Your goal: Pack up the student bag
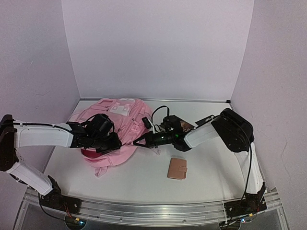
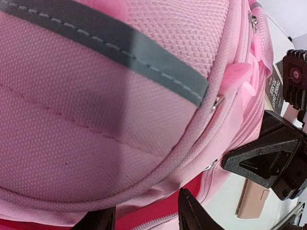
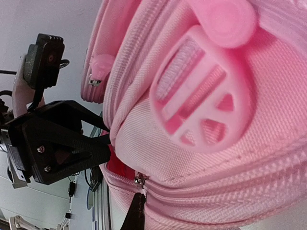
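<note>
The pink bag (image 1: 115,120) lies at the left of the table, with its red inside (image 1: 90,153) showing through a gap at the front. My left gripper (image 1: 119,145) is at this mouth; in the left wrist view its fingers (image 2: 103,219) stand apart below the lifted pink flap (image 2: 86,110). My right gripper (image 1: 135,143) is shut on the bag's edge beside the metal zip end (image 3: 140,179). A brown notebook (image 1: 177,168) lies on the table in front of the right arm. Dark books (image 1: 183,124) are partly hidden behind that arm.
Another dark flat item (image 1: 204,120) lies at the back right, partly covered by the right arm. The table's front right (image 1: 211,177) is otherwise clear. Walls stand at the back and both sides, and a metal rail (image 1: 153,209) runs along the front.
</note>
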